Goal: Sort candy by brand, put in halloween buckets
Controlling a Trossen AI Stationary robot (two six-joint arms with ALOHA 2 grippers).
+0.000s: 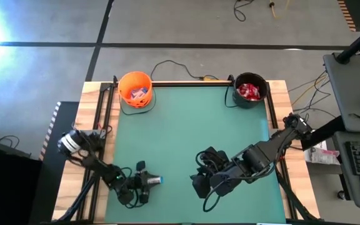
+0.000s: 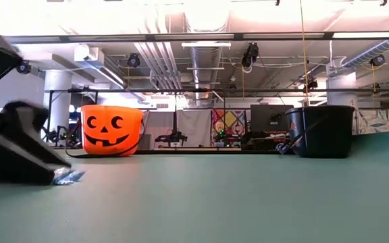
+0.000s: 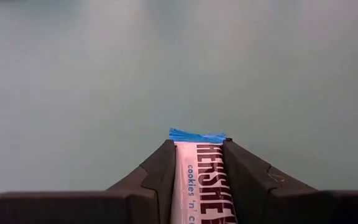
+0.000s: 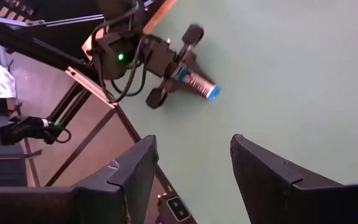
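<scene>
A white Hershey's cookies 'n' creme bar (image 3: 201, 180) with a blue end sits lengthwise between the fingers of my left gripper, which is shut on it. From above, that gripper (image 1: 155, 180) is low over the front left of the mat, the bar's tip sticking out to the right. My right gripper stands open and empty over the mat's middle front. At the back left is the orange pumpkin bucket (image 1: 125, 83), holding some pale wrapped candy (image 1: 139, 94). The black bucket (image 1: 237, 99) at the back right contains red-wrapped candy (image 1: 249, 91).
Bare green mat (image 1: 186, 125) fills the space between the arms and the buckets. A black frame rail (image 1: 192, 84) runs along the back edge, and bucket handles loop onto the mat. No loose candy shows on the mat.
</scene>
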